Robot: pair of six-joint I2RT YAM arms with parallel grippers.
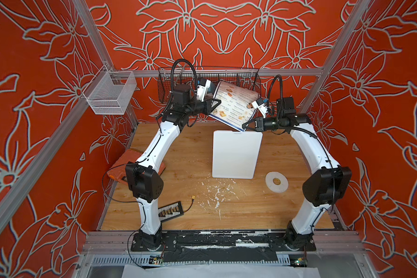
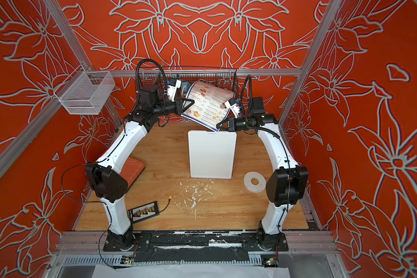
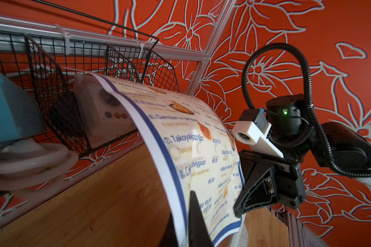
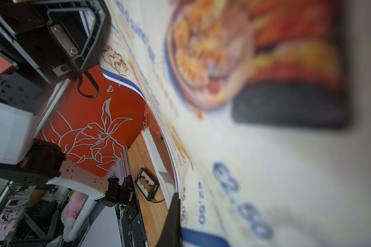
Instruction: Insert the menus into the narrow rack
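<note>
A curved paper menu (image 1: 231, 104) hangs in the air between both grippers, above the top of a white upright rack (image 1: 234, 155); its printed face fills much of both wrist views. My left gripper (image 1: 212, 105) is shut on the menu's left edge. My right gripper (image 1: 248, 125) is shut on its lower right part, with the fingers close to the rack's top edge. Whether the menu's bottom edge touches the rack cannot be told.
A black wire basket (image 1: 171, 83) holding items hangs on the back wall behind the menu; a white mesh basket (image 1: 108, 99) is at the left. An orange item (image 2: 132, 171), a white ring (image 1: 277, 187) and a connector board (image 1: 170, 210) lie on the table.
</note>
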